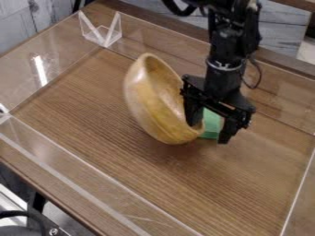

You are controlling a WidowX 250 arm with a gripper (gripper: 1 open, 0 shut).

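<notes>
My black gripper [212, 112] is low at centre right, at the right side of a tan bowl [157, 90], which is tilted up steeply on its side. Behind the gripper sits a green block [212, 124], mostly hidden. The gripper's fingers are open; whether the bowl's rim is between them is unclear.
A clear plastic container [101, 33] stands at the back left. The wooden table [123, 184] is clear at the front and left. A pale edge runs along the back right.
</notes>
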